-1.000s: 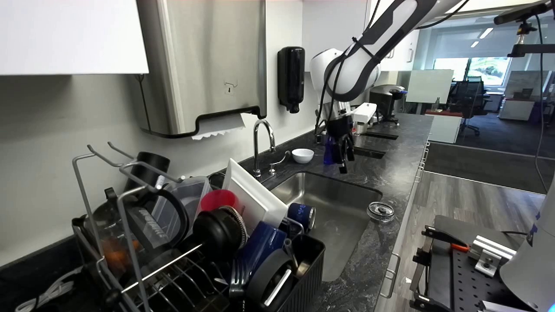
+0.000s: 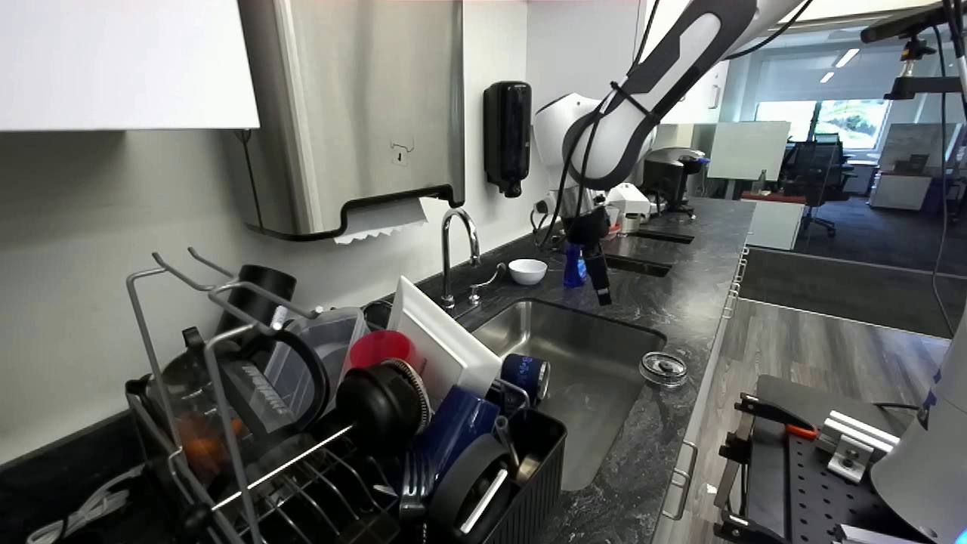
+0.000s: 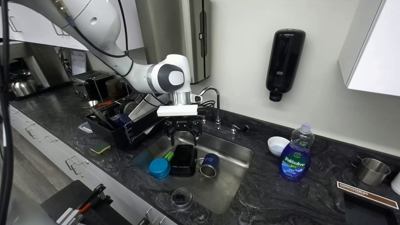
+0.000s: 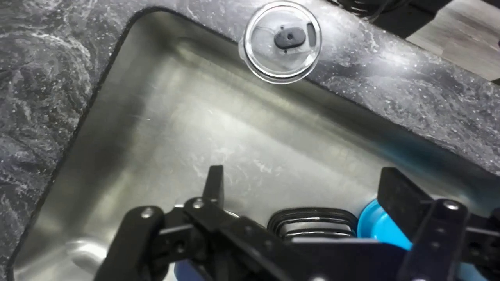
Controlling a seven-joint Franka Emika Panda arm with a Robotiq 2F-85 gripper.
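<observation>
My gripper (image 3: 183, 142) is open above the steel sink (image 3: 225, 187), with nothing between its fingers. Below it in exterior view 2, a black container (image 3: 183, 159) sits in the sink. Left of that are a bright blue bowl (image 3: 159, 167) and a small green item (image 3: 169, 155); to its right a dark blue mug (image 3: 210, 162) lies on its side, mouth toward the camera. From the wrist, the black container (image 4: 314, 220) and blue bowl (image 4: 382, 227) show only partly behind the gripper's fingers (image 4: 214, 185). A clear round lid (image 4: 282, 42) rests at the sink's edge.
The faucet (image 3: 217, 108) rises behind the sink. A full dish rack (image 2: 272, 489) stands on one side; on the other are a white bowl (image 3: 278, 145), a Palmolive bottle (image 3: 296, 159) and a metal pot (image 3: 373, 171). A sponge (image 3: 100, 147) lies on the counter.
Within the last second the wrist and gripper have turned, so exterior view 1 now shows the fingers more nearly in line. The arm has shifted slightly; the dishes and lid stay put.
</observation>
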